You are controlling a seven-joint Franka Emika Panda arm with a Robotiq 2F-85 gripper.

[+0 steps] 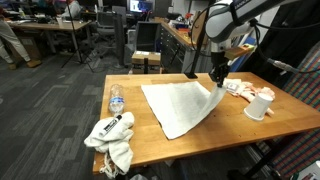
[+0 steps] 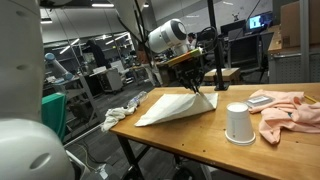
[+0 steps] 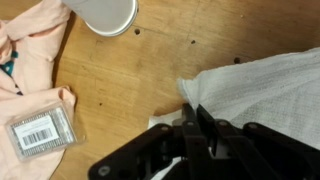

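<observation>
A white cloth (image 1: 178, 105) lies over the middle of the wooden table, with one corner pulled up off the surface. My gripper is shut on that raised corner. In exterior view 2 the gripper (image 2: 197, 91) is above the table, and the cloth (image 2: 172, 107) slopes up to it. The wrist view shows the cloth (image 3: 265, 90) spreading to the right from the fingers, partly hidden behind the gripper's dark body.
A white cup (image 2: 239, 123) stands near a pink cloth (image 2: 285, 119). In the wrist view a small labelled packet (image 3: 40, 132) lies on the pink cloth. A bottle (image 1: 117, 100) and a crumpled white cloth (image 1: 112, 140) are at the table's left. Bare wood shows between them.
</observation>
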